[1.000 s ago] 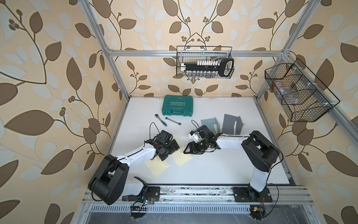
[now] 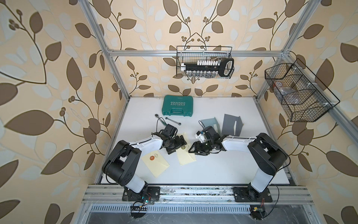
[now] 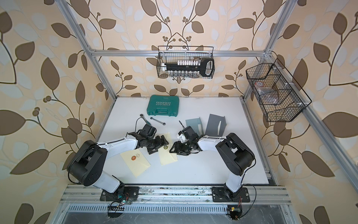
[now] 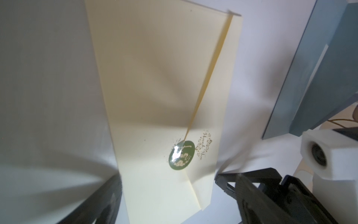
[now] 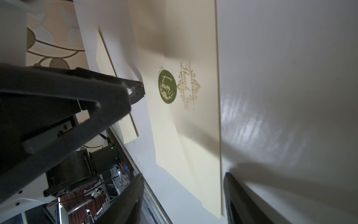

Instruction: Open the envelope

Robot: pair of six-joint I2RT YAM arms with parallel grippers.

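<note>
A cream envelope (image 2: 186, 158) lies seal side up on the white table between my arms. Its green round seal (image 4: 182, 155) sits across the flap's edge, beside printed gold lettering (image 5: 189, 85). Along part of that edge a narrow shaded gap shows in the left wrist view. My left gripper is open, low over the envelope, its fingers either side of the paper. My right gripper is part open at the envelope's right side; one finger (image 5: 238, 199) is by the paper's long edge. Whether either touches it I cannot tell.
Another cream envelope (image 2: 158, 166) with a red seal lies at front left, close to the left arm. Behind are a green case (image 2: 177, 105), a wrench (image 2: 173, 121), a pale blue folder (image 2: 212, 122) and a grey folder (image 2: 229, 125). The front right table is clear.
My left gripper has moved right and slightly back, uncovering the red seal. The right gripper has shifted slightly right. The cream envelope between them has slid a little right and turned slightly.
</note>
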